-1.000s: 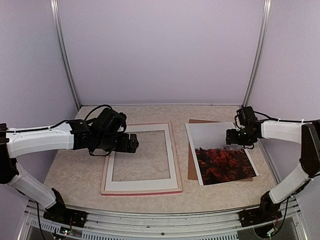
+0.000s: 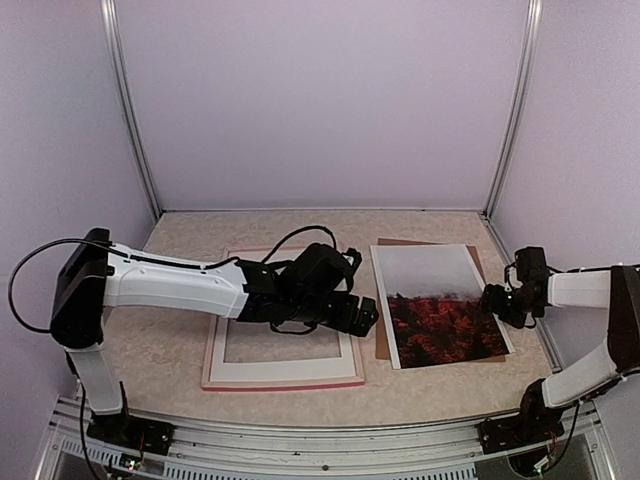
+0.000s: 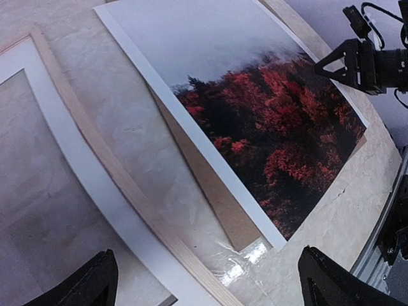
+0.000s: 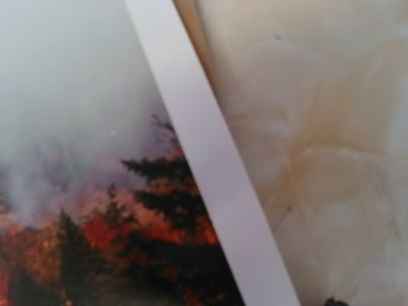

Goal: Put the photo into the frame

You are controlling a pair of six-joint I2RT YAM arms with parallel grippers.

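The photo (image 2: 430, 290), misty white above and red trees below, lies slightly turned on a brown backing board (image 3: 210, 185) that sticks out along its edges. To its left, the empty picture frame (image 2: 284, 372) lies flat with a pale mat inside its pinkish rim. Above the gap between frame and photo hangs my left gripper, open, nothing between its fingers. My right gripper is at the photo's right edge, its fingers parted; whether they touch the photo I cannot tell. The right wrist view shows the photo's white border (image 4: 210, 166), but hardly any of the fingers.
The marbled tabletop (image 2: 400, 395) is clear in front of the photo and behind the frame. A metal rail (image 2: 330, 440) runs along the front edge. Close by my right arm stands the right side wall (image 2: 580, 200).
My left arm has swung right, from over the frame toward the photo. The right gripper has moved right and lower, from above the photo to its right edge. The photo has shifted very slightly left.
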